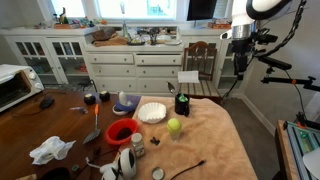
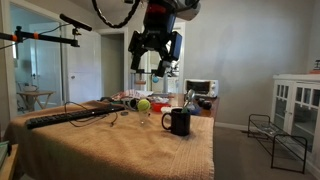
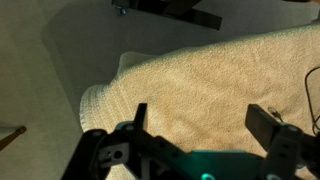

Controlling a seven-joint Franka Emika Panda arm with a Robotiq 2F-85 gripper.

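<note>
My gripper is open over the table's edge, and only cloth and floor show between its fingers in the wrist view. In exterior view 1 the gripper (image 1: 240, 64) hangs high at the right, apart from everything on the table. A dark mug (image 1: 182, 105) stands upright near the cloth's far edge. In front of it is a yellow-green ball (image 1: 174, 125), which appears to rest on a clear glass. Exterior view 2 shows the mug (image 2: 177, 122) and ball (image 2: 143, 104) well below the gripper (image 2: 152, 64).
A tan cloth (image 1: 210, 150) covers much of the table, its right part clear. Left of the mug are a white bowl (image 1: 152, 113) and a red bowl (image 1: 122, 131). A black keyboard (image 2: 75, 116) and a thin cable lie on the cloth. A chair stands behind the table.
</note>
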